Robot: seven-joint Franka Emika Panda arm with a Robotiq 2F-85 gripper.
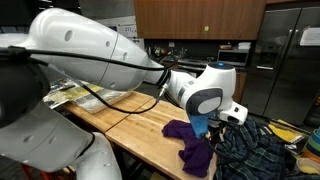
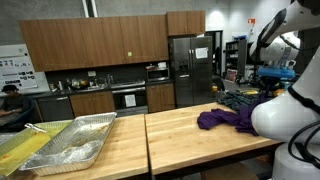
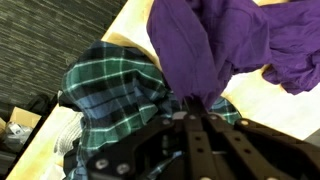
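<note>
A purple cloth (image 3: 185, 45) gathers to a narrow end at the fingertips of my gripper in the wrist view. The fingers are shut with that end between them. More of the same purple cloth (image 1: 190, 142) lies crumpled on the wooden table in exterior view 1, below the arm. From the other side, the purple cloth (image 2: 222, 118) spreads over the right end of the table and rises towards the arm. My fingers are hidden in both exterior views.
Beside the gripper lies a dark green plaid cloth (image 3: 115, 95), heaped at the table's end. A foil tray (image 2: 75, 142) stands at the far left end. Between tray and purple cloth, the wooden tabletop (image 2: 170, 135) is clear.
</note>
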